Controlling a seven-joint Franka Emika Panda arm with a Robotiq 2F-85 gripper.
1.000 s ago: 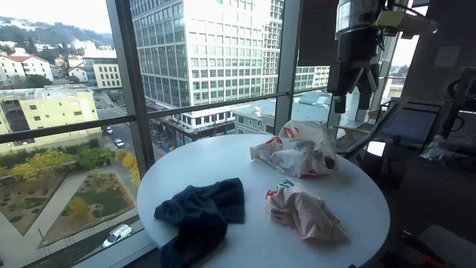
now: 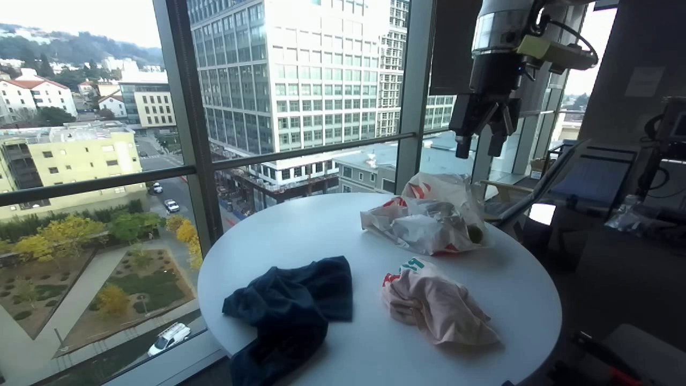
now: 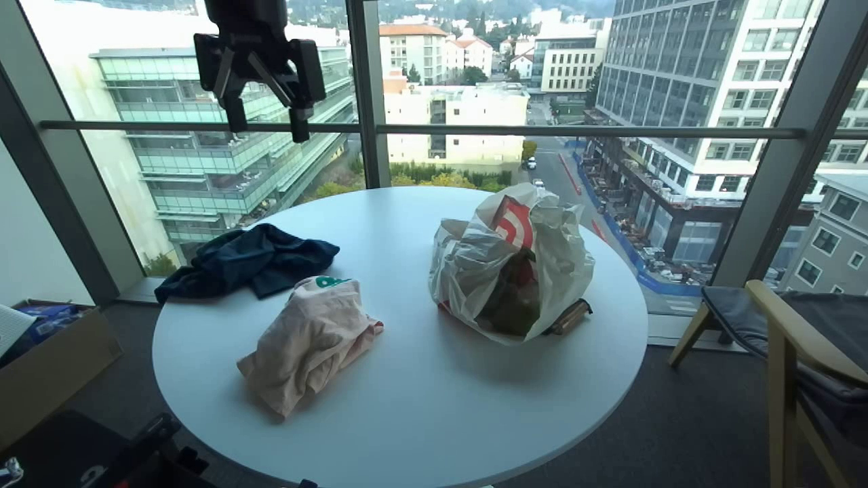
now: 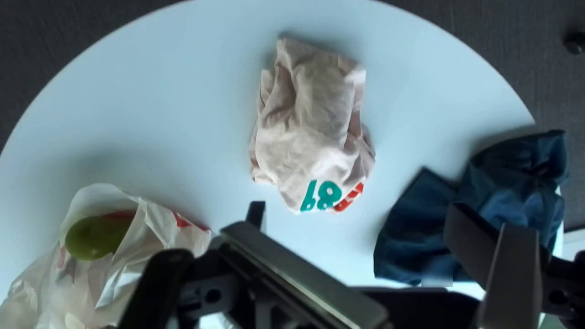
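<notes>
High over the round white table, my gripper (image 2: 479, 149) is open, and only empty air shows between its fingers in exterior view 2. A crumpled pale pink cloth (image 4: 312, 120) with green and red print lies on the table, in the upper middle of the wrist view. Dark blue cloth (image 2: 292, 302) is bunched near the table's edge, partly behind one of my fingers in the wrist view. The white plastic bag (image 3: 513, 260) with red marks rests on the table too, its mouth showing something green and dark red inside.
The white table (image 3: 456, 407) is bare between the cloths and the bag. Beside the bag lies a small brown item (image 3: 571, 316). A wooden-armed chair (image 3: 781, 341) stands at the right, and window frames surround the table's far side.
In exterior view 1 my gripper has shifted left, with the arm turned slightly. Both cloths and the bag lie where they were.
</notes>
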